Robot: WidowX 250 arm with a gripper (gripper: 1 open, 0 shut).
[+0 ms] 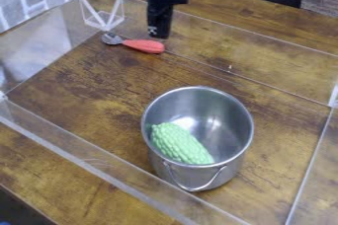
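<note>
My black gripper (158, 24) is at the top centre of the view, over the back of the clear-walled enclosure, above a utensil (145, 45) with a red handle and a metal head; whether it is open or shut is hard to make out. A steel pot (227, 120) with a wire handle stands at the front right, holding a light green bumpy corn-like object (181, 143) that leans along its left side.
Clear walls border the wooden surface (93, 101), which is bare to the left of the pot and behind it. A white angular piece stands at the back left, near the utensil.
</note>
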